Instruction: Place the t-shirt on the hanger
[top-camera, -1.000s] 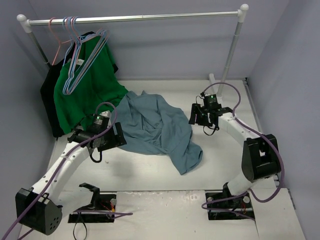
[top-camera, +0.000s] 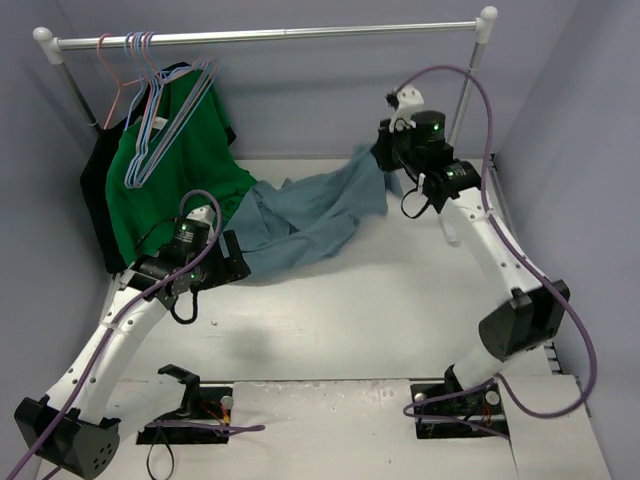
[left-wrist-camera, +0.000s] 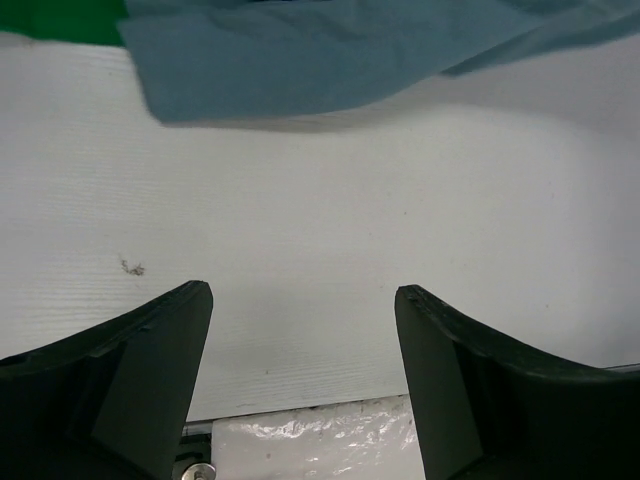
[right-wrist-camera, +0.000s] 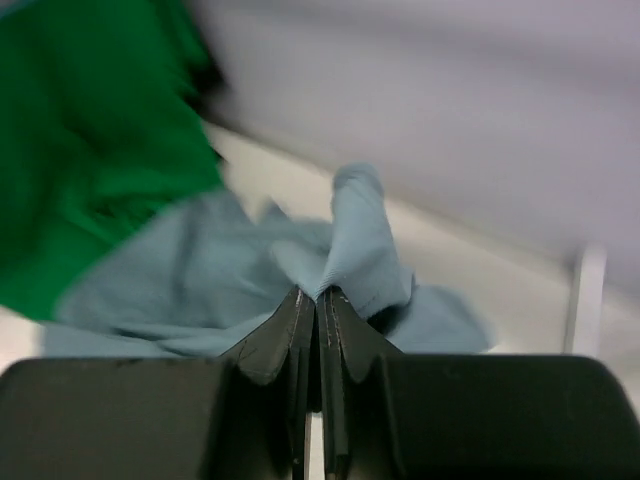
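Note:
A blue-grey t-shirt (top-camera: 310, 225) (left-wrist-camera: 330, 55) lies crumpled on the white floor, one end lifted toward the back right. My right gripper (top-camera: 383, 145) is raised there, shut on a fold of it (right-wrist-camera: 355, 235). My left gripper (top-camera: 233, 255) stands open at the shirt's left end, nothing between its fingers. Several pink and blue wire hangers (top-camera: 160, 120) hang on the left of the rail (top-camera: 270, 36).
A green garment (top-camera: 200, 140) and a black one hang at the left, the green reaching down to the floor. The floor (top-camera: 310, 330) in front is clear. Walls enclose the sides and back.
My right gripper has shut on the shirt and risen toward the back, pulling its right end up and off the front floor. The left arm has shifted only slightly.

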